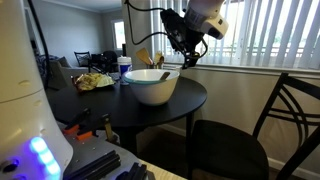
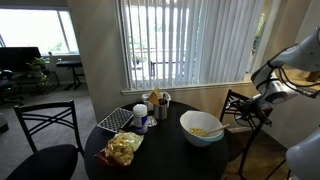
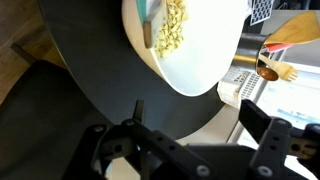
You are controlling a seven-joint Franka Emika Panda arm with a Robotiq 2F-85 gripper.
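Note:
A large white bowl [image 1: 152,90] stands on the dark round table, also seen as the bowl [image 2: 203,139] in exterior view 2. Small pale-yellow pieces [image 3: 173,28] lie inside it in the wrist view. A utensil's handle [image 3: 148,36] rests across the rim. My gripper [image 1: 182,54] hangs in the air above the bowl, apart from it. Seen from the wrist, the gripper is open, its dark fingers wide apart and nothing held between them.
Wooden utensils [image 2: 155,96] stand behind the bowl, with a white bottle [image 2: 140,118] and a wire rack [image 2: 116,120] to the left. A crumpled yellow bag [image 2: 120,147] lies near the table's left side. Dark chairs [image 1: 225,145] stand beside the table.

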